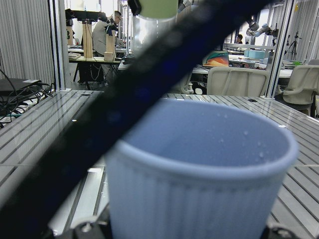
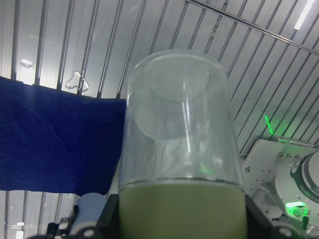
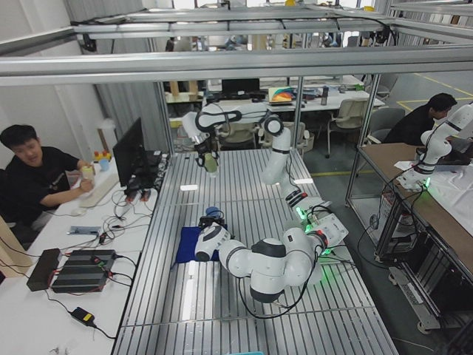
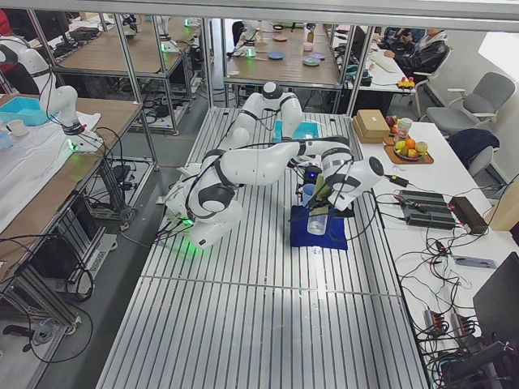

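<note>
A blue ribbed cup (image 1: 199,199) fills my left wrist view, low between the fingers of my left gripper (image 3: 213,222), which is shut on it. In the left camera view it is over the blue cloth (image 3: 189,244). My right gripper (image 3: 207,163) is shut on a clear bottle with an olive-green band (image 2: 182,149), raised above and farther back than the cup. The cloth (image 2: 55,134) lies flat on the slatted metal table, with small wet-looking patches beside it.
The slatted table (image 4: 243,332) has broad free room around the cloth. A light-blue bin (image 4: 304,130) stands at one end. Side desks hold electronics, a monitor and cables; a person sits at one.
</note>
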